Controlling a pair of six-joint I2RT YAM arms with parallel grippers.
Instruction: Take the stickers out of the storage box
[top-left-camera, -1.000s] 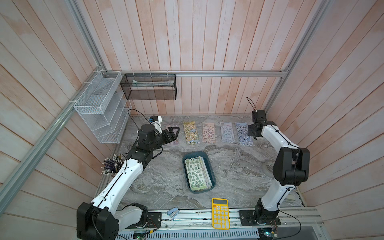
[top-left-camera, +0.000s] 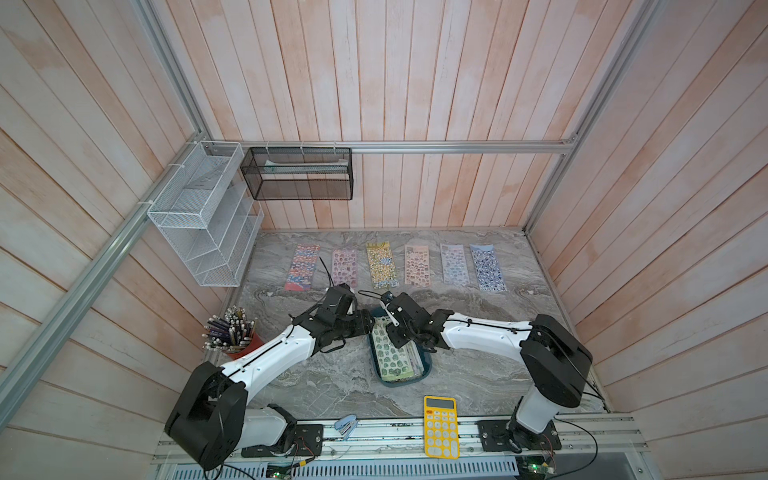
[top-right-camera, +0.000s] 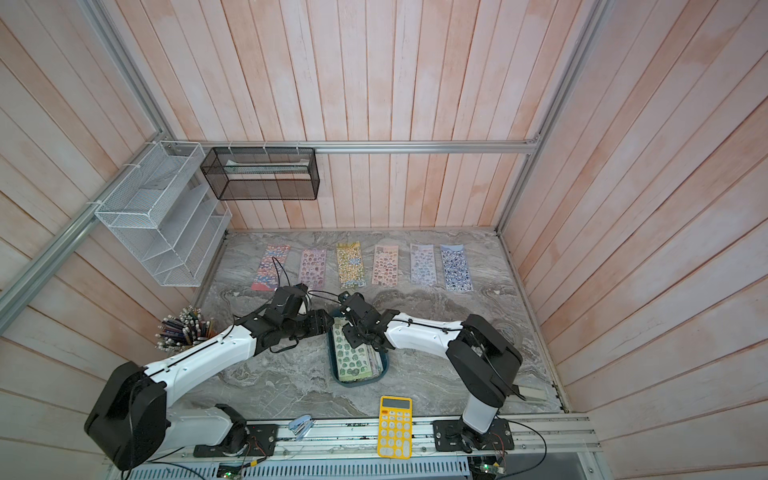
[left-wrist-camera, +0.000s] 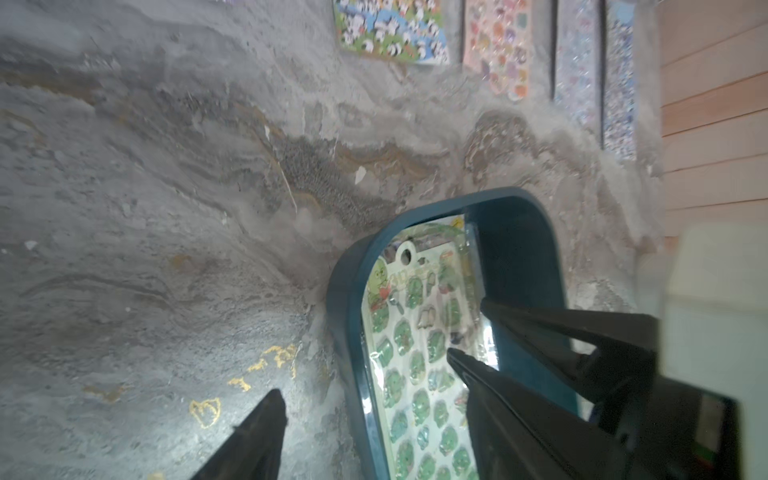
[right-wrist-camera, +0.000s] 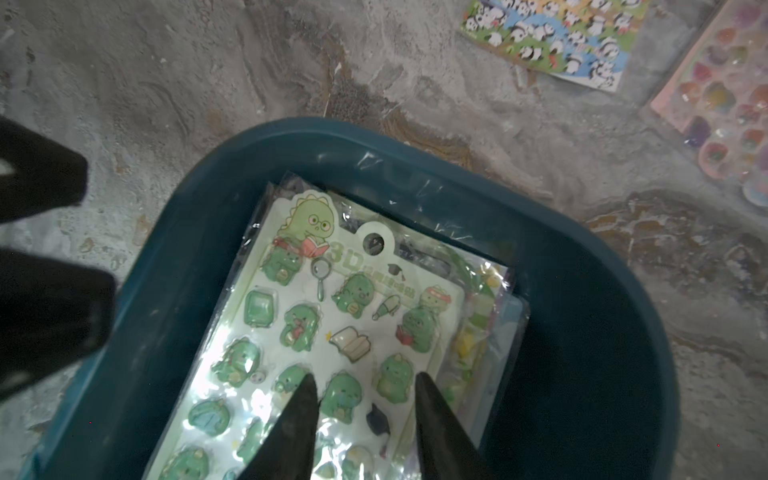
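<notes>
A teal storage box (top-left-camera: 424, 364) holds a stack of sticker sheets, green dinosaurs on top (right-wrist-camera: 344, 392). My left gripper hovers at the box's left wall, fingers apart with nothing between them. My right gripper is low over the sheets inside the box, part open, its fingertips above the dinosaur sheet; whether they touch it I cannot tell. In the left wrist view the right gripper reaches in from the right.
A row of six sticker sheets (top-left-camera: 383, 264) lies along the back of the table. A pen holder (top-left-camera: 244, 340) stands at the left, wire shelves (top-left-camera: 200, 224) above it. A yellow calculator (top-left-camera: 440, 428) lies at the front edge.
My right gripper has swept from the back right to over the box and down. My left gripper has moved down and right to the box's left side.
</notes>
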